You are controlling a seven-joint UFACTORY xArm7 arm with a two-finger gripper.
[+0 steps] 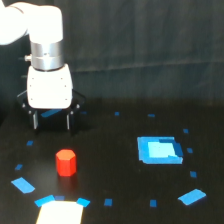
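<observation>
A red hexagonal block point(66, 162) stands on the dark table at the left. Above and behind it in the camera view is my gripper point(52, 121), pointing down under the white arm. Its two thin dark fingers are wide apart, and nothing shows between them.
To the right lies a blue-edged square point(143, 151) with a pale centre. A pale yellow block point(60, 213) is cut off by the bottom edge. Blue tape pieces point(192, 197) and small blue marks dot the table. Between red block and blue square the surface is mostly clear.
</observation>
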